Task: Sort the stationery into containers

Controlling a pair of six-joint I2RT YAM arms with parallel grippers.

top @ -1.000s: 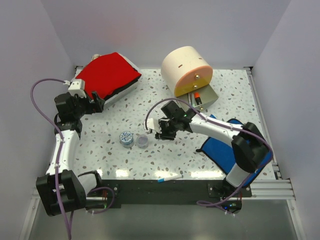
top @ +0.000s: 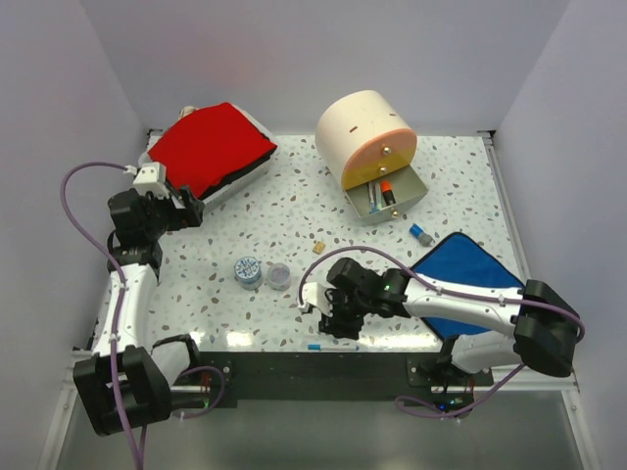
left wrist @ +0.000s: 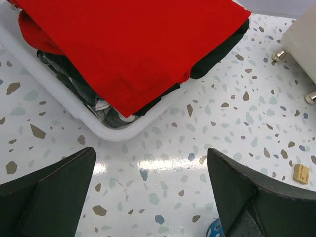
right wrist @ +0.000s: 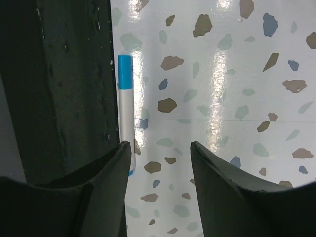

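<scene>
A white marker with a blue cap (right wrist: 126, 108) lies along the table's front edge, its far end just beyond my right gripper's left finger in the right wrist view. My right gripper is open above the tabletop, its gap empty and to the right of the marker. In the top view the open drawer (top: 419, 184) holds several pens, among them an orange and black one (top: 387, 192). A small tan block (top: 319, 248) sits mid-table. My left gripper hangs open and empty over bare table at the left, near the basket.
A white basket (left wrist: 121, 134) heaped with red cloth (top: 211, 147) fills the back left. The rounded cabinet (top: 355, 132) stands behind the drawer. A blue-topped tin (top: 248, 271) and a clear round tub (top: 279, 276) stand left of centre; a blue item (top: 421, 235) and blue mat (top: 465, 257) lie right.
My right arm has come from mid-table, by the tub and tan block, down to the front edge near the marker. The left arm has shifted only slightly.
</scene>
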